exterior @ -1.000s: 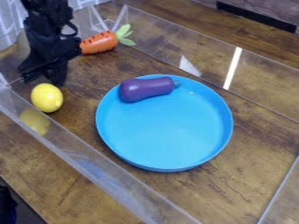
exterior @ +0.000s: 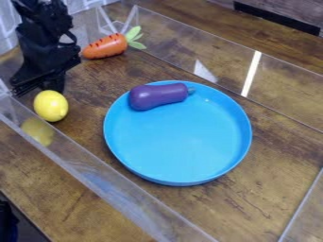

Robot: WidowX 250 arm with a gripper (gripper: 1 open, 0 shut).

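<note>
My black gripper [exterior: 38,76] is at the upper left, pointing down above and behind a yellow lemon [exterior: 51,106] on the wooden floor; whether its fingers are open or shut is unclear. An orange carrot [exterior: 106,45] with a green top lies behind it. A purple eggplant [exterior: 157,95] rests on the back-left part of a blue plate [exterior: 177,142].
Clear plastic walls [exterior: 89,180] run along the near left and the right of the work area. Bare wood lies between the carrot and the plate and to the right of the plate.
My gripper has moved left and slightly down, toward the left edge of the view. The lemon, carrot, eggplant and plate stay in place.
</note>
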